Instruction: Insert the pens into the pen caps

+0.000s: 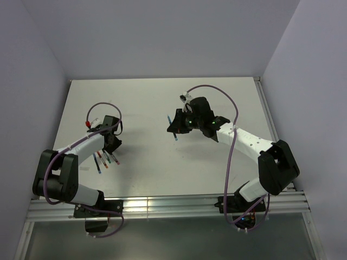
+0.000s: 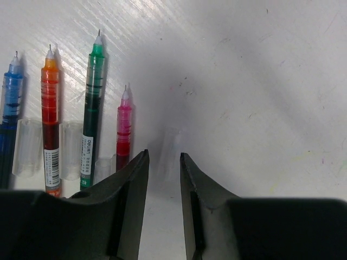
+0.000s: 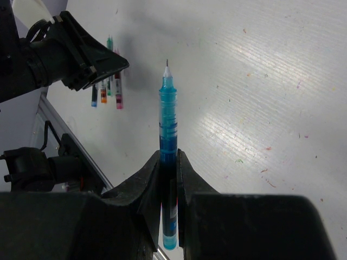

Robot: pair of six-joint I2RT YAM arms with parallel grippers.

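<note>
My right gripper is shut on a light blue pen, held upright in the right wrist view, tip uncovered. My left gripper hovers over the pens at the left, fingertips part open, with a clear cap lying between and beyond them. Left of it lie a pink pen, a green pen, an orange pen and a blue pen, with more clear caps between them.
The white table is clear in the middle and at the back. A metal rail runs along the front edge, and grey walls stand at the sides and back.
</note>
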